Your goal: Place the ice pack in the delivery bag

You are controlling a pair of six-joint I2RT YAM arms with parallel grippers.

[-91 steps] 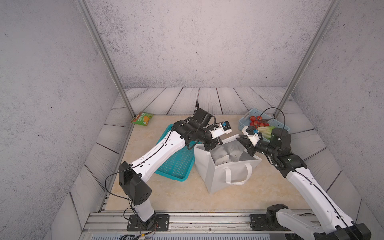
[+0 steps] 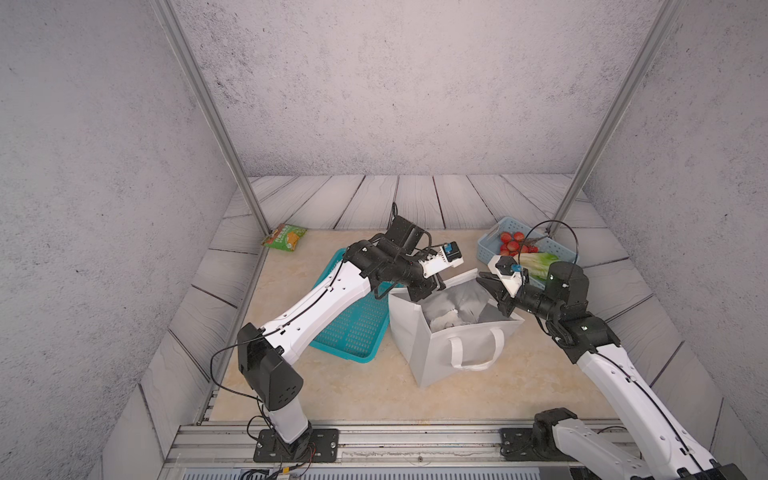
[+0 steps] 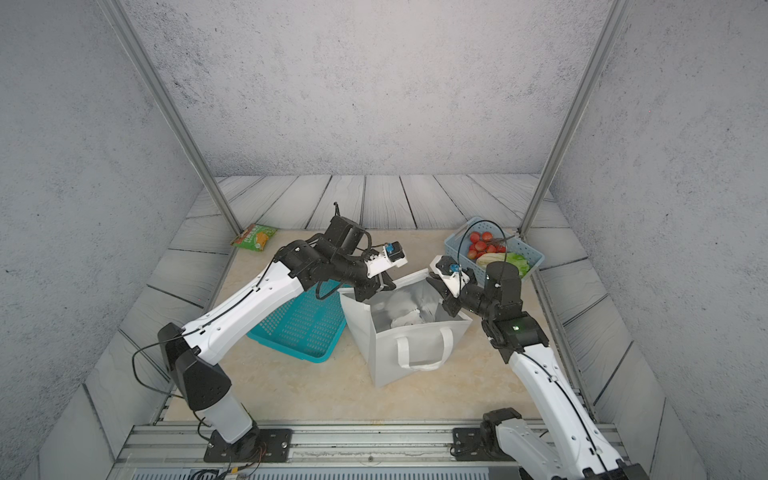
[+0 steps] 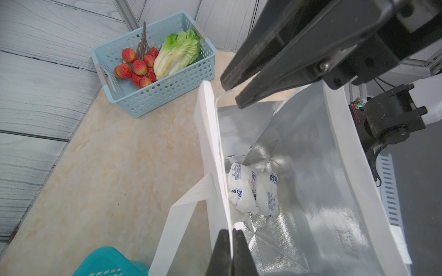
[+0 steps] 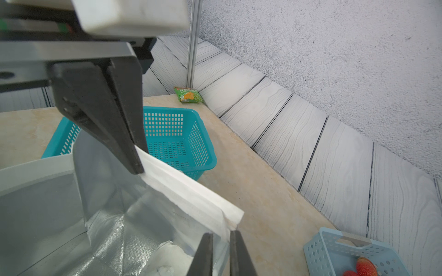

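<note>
Two white ice packs with blue print (image 4: 253, 188) lie on the silver floor of the white delivery bag (image 2: 436, 352). The bag stands with its mouth wide. My left gripper is shut on the bag's rim, its thin white edge running between the fingers. At the opposite end of the mouth is my right gripper. It is part open, one finger (image 5: 204, 254) on the silver inner side and the other outside, with the bag's edge between them, apparently unpinched. In the right wrist view, a white pack (image 5: 168, 261) shows only partly.
A teal basket (image 2: 360, 352) stands left of the bag, its visible floor bare. Behind to the right, a light blue basket (image 4: 133, 108) holds red fruit and a leafy vegetable. A green snack packet (image 2: 285, 237) lies at the back left. The table's front strip is clear.
My right arm has shifted slightly, its gripper moving a little to the right and down in the top left view. The left arm, bag and packs look still.
</note>
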